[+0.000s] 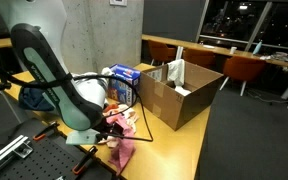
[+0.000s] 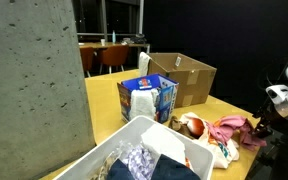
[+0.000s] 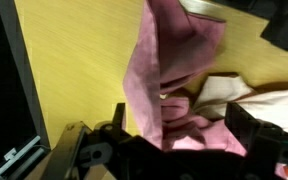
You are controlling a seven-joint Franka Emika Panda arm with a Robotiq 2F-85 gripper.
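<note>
A crumpled pink cloth (image 3: 164, 65) lies on the yellow table under my gripper, stretching up the wrist view and bunching again near the fingers. The fingers stand apart, with the cloth showing below the gap and nothing visibly pinched. Beside the pink folds, on the right, is a cream cloth (image 3: 269, 105). From outside, my gripper (image 1: 111, 133) is low over the cloth pile, partly hidden by the arm and its cable. Part of the pink cloth (image 1: 122, 152) spreads toward the table's front edge.
A large cardboard box (image 1: 176, 100) with white cloth over its rim stands farther back. Near it is a blue printed box (image 2: 149, 95). A white bin (image 2: 104, 148) holds several cloths. Bare table (image 1: 174, 150) lies to the right of the pile.
</note>
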